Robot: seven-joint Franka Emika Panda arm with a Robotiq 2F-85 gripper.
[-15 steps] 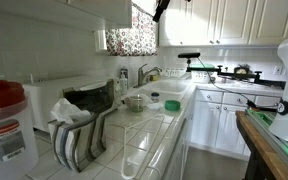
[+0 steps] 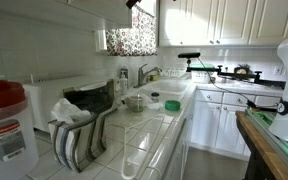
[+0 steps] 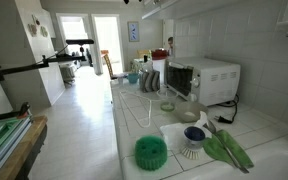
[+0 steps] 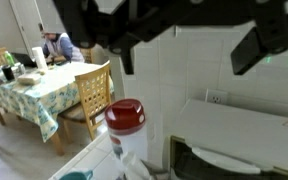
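My gripper is open in the wrist view, its dark fingers wide apart and nothing between them. Beyond and below them are a canister with a red lid (image 4: 126, 116) and a white toaster oven (image 4: 244, 138). Only the dark tip of the gripper (image 2: 133, 4) shows at the top edge of exterior view 1, high above the counter. There the red-lidded canister (image 2: 9, 125) stands at the near left, with a striped grey rack (image 2: 79, 140) to its right. A green round object (image 2: 172, 106) lies farther along the counter.
Exterior view 2 shows a green scrubber-like item (image 3: 151, 152), a dark blue-topped brush (image 3: 193, 137) and a green cloth (image 3: 227, 150) on the counter. Overhead cabinets (image 2: 89, 8) hang close to the arm. A table with a patterned cloth (image 4: 44, 96) and a seated person are in the background.
In exterior view 1 my gripper has moved left and upward, toward the overhead cabinet, and is now mostly out of frame. The counter objects have not moved.
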